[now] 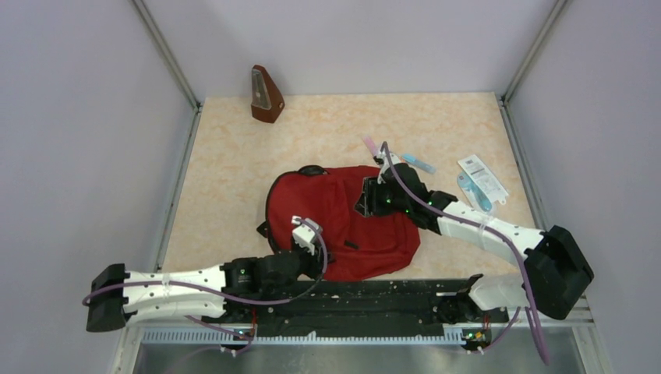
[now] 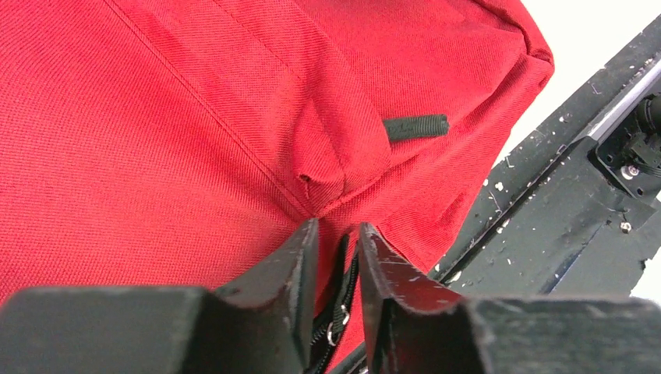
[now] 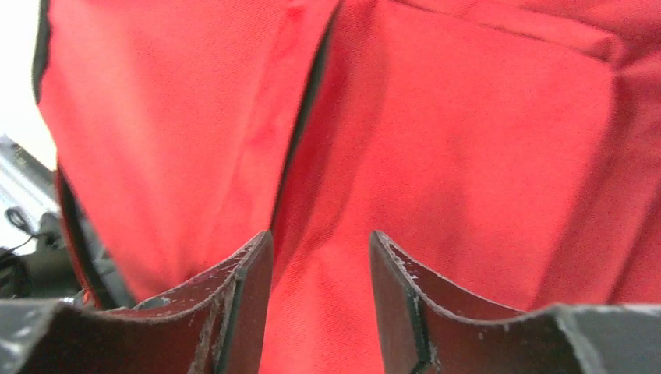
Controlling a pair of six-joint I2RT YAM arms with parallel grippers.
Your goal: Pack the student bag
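A red cloth bag with black zipper edging lies flat and creased at the front middle of the table. Over its lower front edge, my left gripper is partly open; the bag's black zipper edge runs through the gap between its fingers, and whether they touch it I cannot tell. My right gripper stands open above the bag's right half, with only red fabric behind the gap. Past the right arm, a pink marker and a light blue marker lie on the table.
A brown metronome stands at the back left. On the right side lie a white packet and a pale blue item. The back and left of the table are clear except for the metronome. A dark rail borders the front.
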